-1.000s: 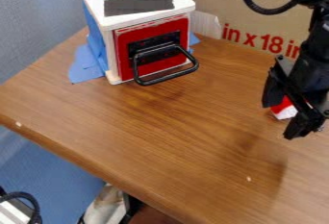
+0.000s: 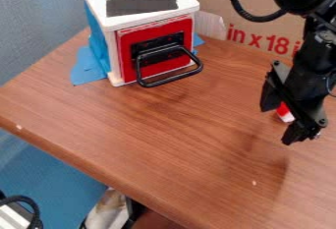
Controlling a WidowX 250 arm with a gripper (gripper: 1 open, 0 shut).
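Note:
My black gripper (image 2: pixel 289 110) hangs low over the right side of the wooden table, its fingers pointing down and to the left. A small red and white object (image 2: pixel 285 115) sits behind the fingers, partly hidden by them; I cannot tell whether it is held. A toy oven (image 2: pixel 144 31) with white top, blue side, red front and black handle stands at the back left, well apart from the gripper.
A cardboard box (image 2: pixel 250 12) with red lettering stands behind the table (image 2: pixel 132 144). A blue sheet (image 2: pixel 86 68) lies under the oven. The table's middle and front left are clear; its left edge drops away.
The gripper has shifted slightly left over the last second. The oven and table are unchanged.

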